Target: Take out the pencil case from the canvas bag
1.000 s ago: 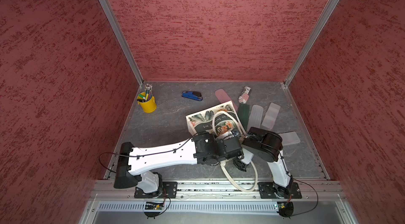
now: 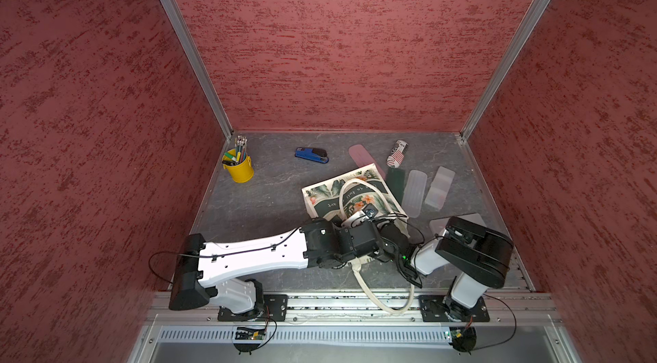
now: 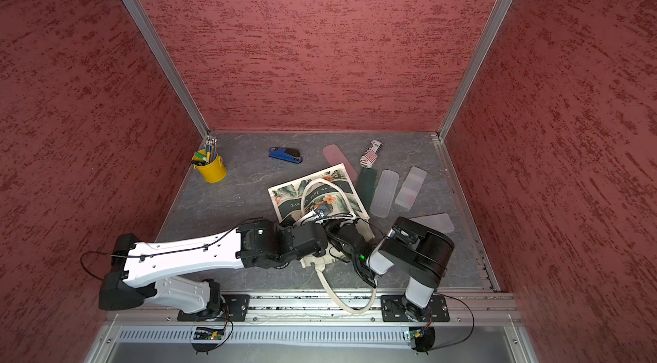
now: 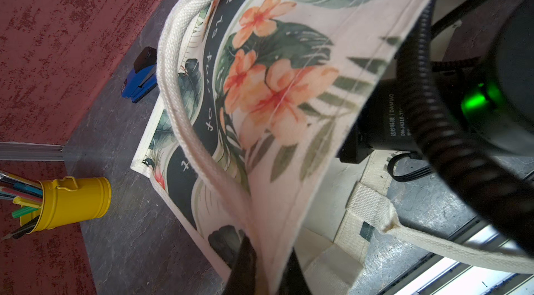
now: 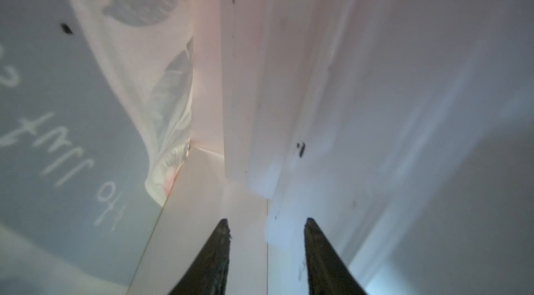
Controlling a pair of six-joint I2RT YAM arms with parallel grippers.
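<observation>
The floral canvas bag lies at the table's middle with its rope handle over it. In the left wrist view my left gripper is shut on the raised edge of the bag's printed fabric. My right arm reaches into the bag beneath that edge. In the right wrist view my right gripper is inside, fingertips apart, with pale lining and printed cloth around it and nothing visible between the fingers. I cannot make out a pencil case in the bag.
A yellow pencil bucket stands far left, a blue stapler behind the bag. Several flat cases and a patterned item lie to the right, close to the bag. Bare table shows at the left and back.
The right arm has swung toward the front and to the right at its elbow, its wrist turning toward the bag. The left arm and bag have shifted slightly.
</observation>
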